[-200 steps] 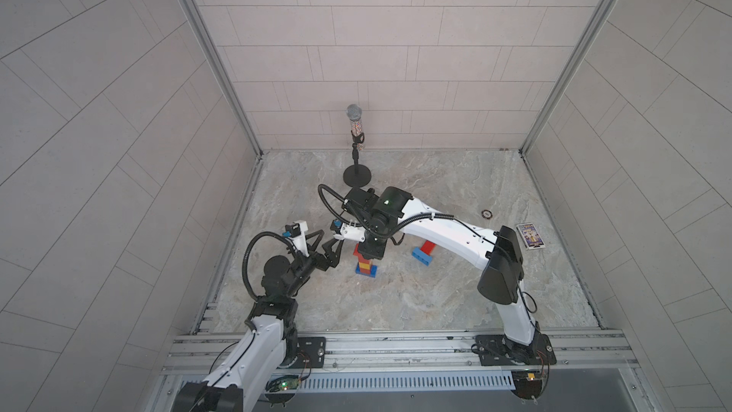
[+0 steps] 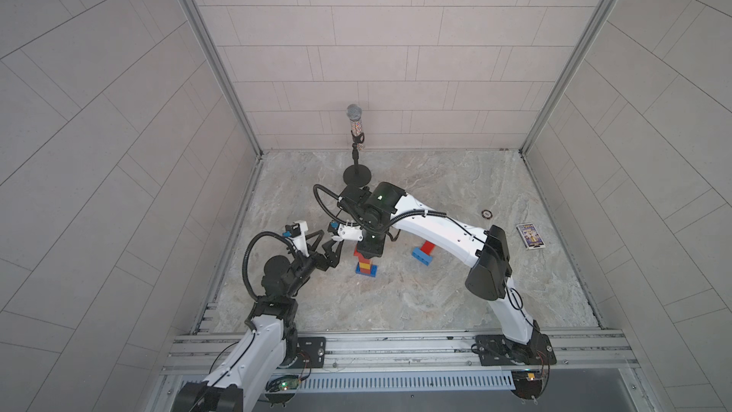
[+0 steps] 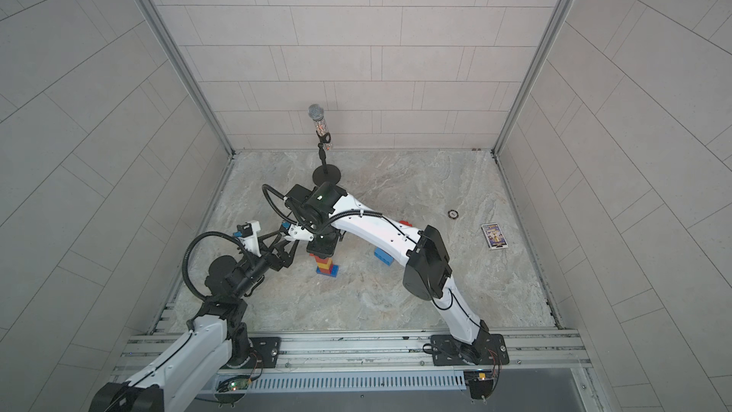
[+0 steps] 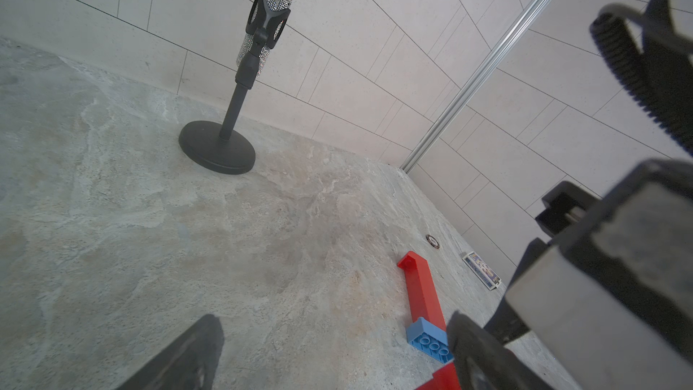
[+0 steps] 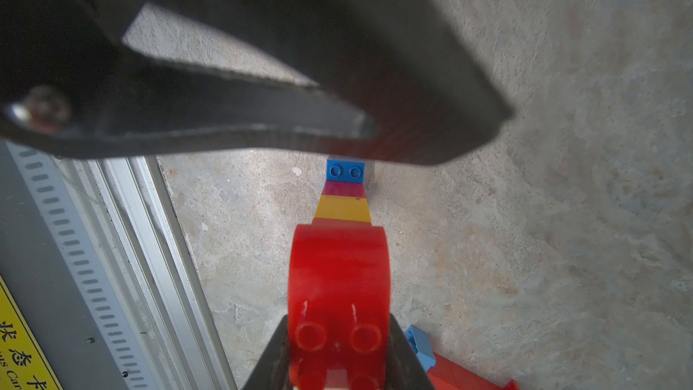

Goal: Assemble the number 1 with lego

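A stack [image 2: 365,266] of blue, yellow and red bricks stands near the table's middle, partly hidden by the right arm. Seen from above in the right wrist view, its blue end [image 5: 345,170] shows beyond a large red top brick [image 5: 338,267]. My right gripper is shut on that red brick. My left gripper stands open just left of the stack, nothing visible between its fingers. A second piece, a red bar [image 4: 422,289] with a blue brick [image 4: 428,337] at one end, lies to the right.
A microphone on a stand [image 2: 356,175] stands at the back. A small ring [image 2: 486,213] and a card box [image 2: 530,235] lie at the right. The front and back-right table surface [image 2: 442,175] is mostly clear.
The right arm has shifted slightly left and up in the top left view, its gripper staying over the stack. The left arm and the loose piece look unmoved.
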